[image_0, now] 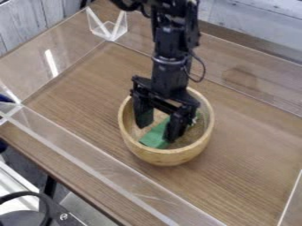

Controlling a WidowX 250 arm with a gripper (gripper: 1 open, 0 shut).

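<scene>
A round light wooden bowl [164, 154] sits on the brown table, right of the middle of the camera view. Inside it lies a green object [154, 138], partly hidden by the black gripper [165, 117], which reaches down from above with its fingers spread open over and into the bowl. I cannot tell whether the fingers touch the green object.
A clear V-shaped plastic piece [108, 26] is at the back left of the table [83, 115]. The table is clear to the left and right of the bowl. Black cables lie at the lower left corner, off the tabletop.
</scene>
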